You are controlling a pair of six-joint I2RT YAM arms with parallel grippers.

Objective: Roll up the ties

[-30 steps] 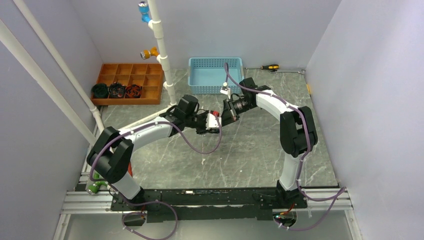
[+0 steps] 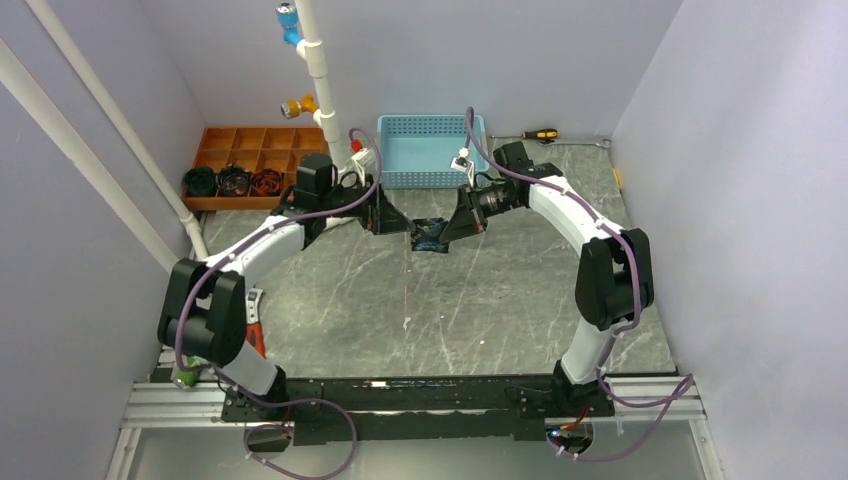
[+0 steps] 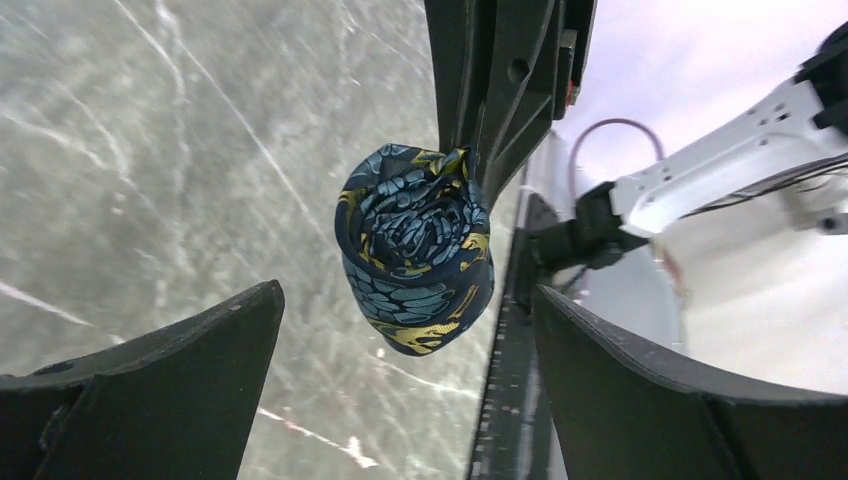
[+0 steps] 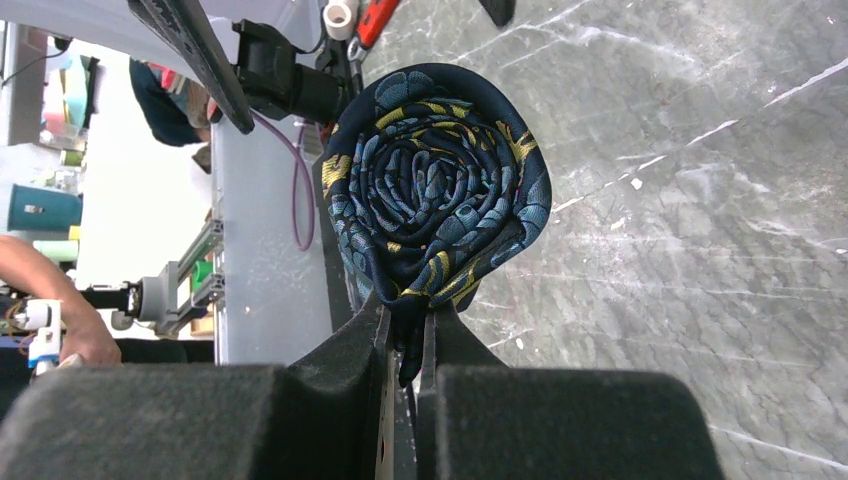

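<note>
A dark blue tie with yellow and grey-blue patterning is wound into a coil, held up over the table between my two arms. My right gripper is shut on its lower folds, with the tie's end poking down between the fingers. The spiral of the roll faces up in the right wrist view. My left gripper is open, its fingers standing wide just short of the rolled tie, without touching it.
A brown wooden divided box at the back left holds several empty compartments and three rolled ties. Behind the arms sits a blue basket. A yellow-black screwdriver lies at the back. The front table is clear except for a red-handled tool at the left.
My left arm has drawn back to the left and rear and its wrist has turned, so the tie roll shows in the top view. The right arm has shifted slightly right.
</note>
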